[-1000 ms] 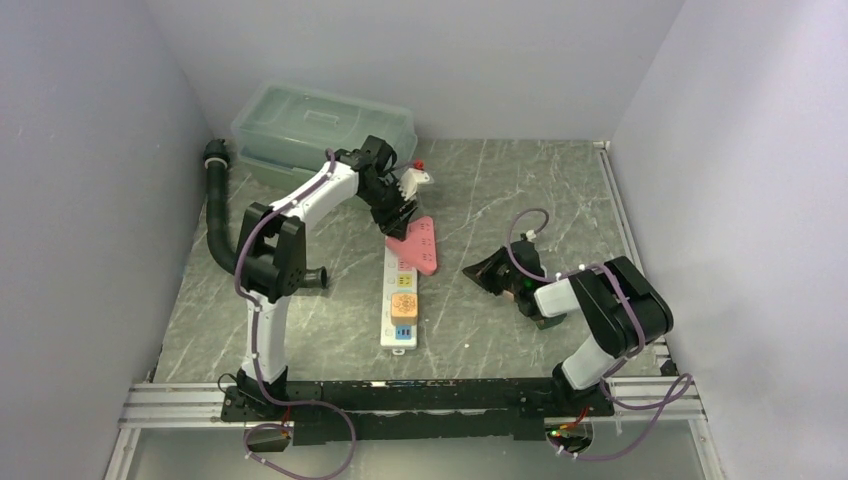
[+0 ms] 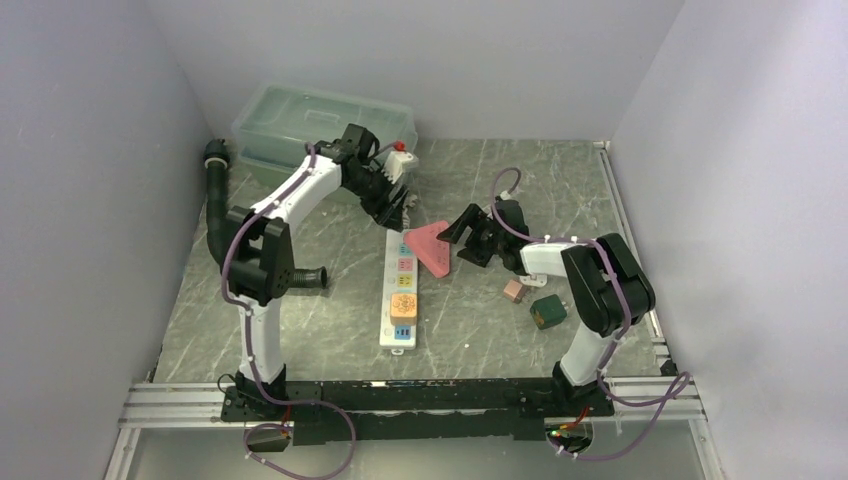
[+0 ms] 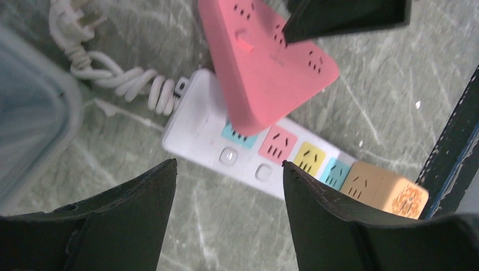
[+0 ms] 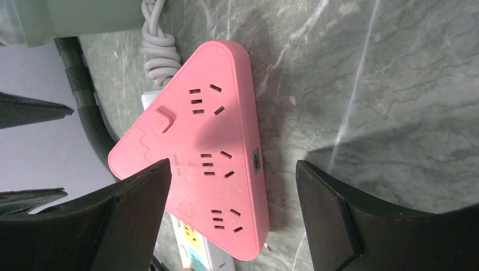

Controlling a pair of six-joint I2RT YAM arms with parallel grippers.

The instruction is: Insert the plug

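A pink triangular socket block (image 2: 430, 247) leans over the far end of a white power strip (image 2: 389, 300) with coloured sockets. In the left wrist view a coiled white cord (image 3: 127, 82) runs from the strip to what looks like a white plug (image 3: 70, 22) at the upper left. My left gripper is open, its fingers apart with nothing between them, at the strip's far end beside the pink block (image 3: 271, 73). Open as well, my right gripper has its fingers on either side of the pink block's right part, apart from its edge.
An orange patterned block (image 2: 403, 308) sits on the strip's near part. A lidded clear bin (image 2: 320, 120) stands behind the left arm, a black pipe (image 2: 217, 200) at far left. Near the right arm lie a small pinkish block (image 2: 514, 291) and a dark green block (image 2: 548, 312).
My left gripper has opened and drawn slightly left, away from the pink block, which now sits further right. The right gripper has come in leftward and opened beside the block.
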